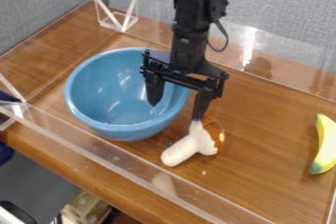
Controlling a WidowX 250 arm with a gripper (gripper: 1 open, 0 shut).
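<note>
My black gripper (180, 92) stands open over the right part of a light blue bowl (102, 94), one finger down inside the rim and the other just outside it, above a white object with an orange-brown patch (187, 146). That object lies on the wooden table just right of and in front of the bowl. A yellow banana (323, 143) lies at the right edge of the view.
A clear plastic stand (117, 17) is at the back left. Clear low walls edge the table (262, 159). The middle right of the table is free. Dark blue items sit beyond the left edge.
</note>
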